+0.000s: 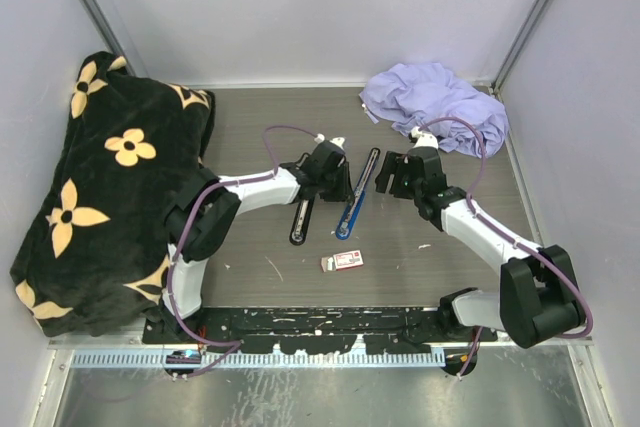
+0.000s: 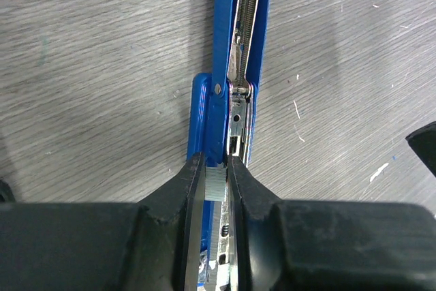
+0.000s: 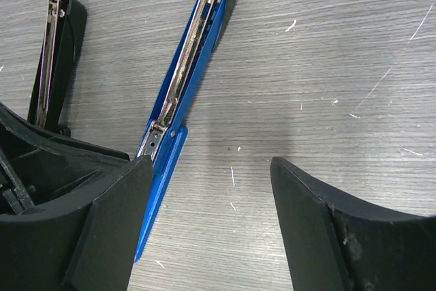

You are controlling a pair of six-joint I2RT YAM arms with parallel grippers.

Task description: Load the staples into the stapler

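The blue stapler (image 1: pixel 359 192) lies opened out along the table, its metal magazine (image 3: pixel 187 56) exposed. My left gripper is over its channel, shut on a small silver staple strip (image 2: pixel 215 189) at the hinge end's near side. My right gripper (image 1: pixel 390 175) hangs open to the right of the blue stapler, with nothing between its fingers.
A black stapler (image 3: pixel 58 59) lies left of the blue one. A staple box (image 1: pixel 342 261) lies nearer the front. A lilac cloth (image 1: pixel 435 102) is at the back right, a flowered cushion (image 1: pixel 110 197) at the left.
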